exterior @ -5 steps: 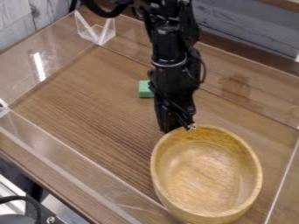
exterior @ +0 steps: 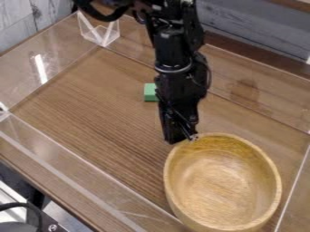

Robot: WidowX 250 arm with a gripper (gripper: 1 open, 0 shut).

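Note:
My black gripper [exterior: 179,129] hangs over the back-left rim of a pale wooden bowl [exterior: 222,186] at the lower right, its tips at or very close to that rim. I cannot tell how far apart the fingers stand or whether anything is between them. Behind the arm, a small green block [exterior: 150,92] lies on the wooden table [exterior: 85,127], partly hidden by the arm.
A clear wire or plastic rack [exterior: 100,31] stands at the back left. Black cables show at the lower left. The table's left and middle are clear, and a raised clear plastic edge runs along the back right.
The bowl has moved a little to the right, and the gripper has shifted very slightly with it. The green block looks unmoved.

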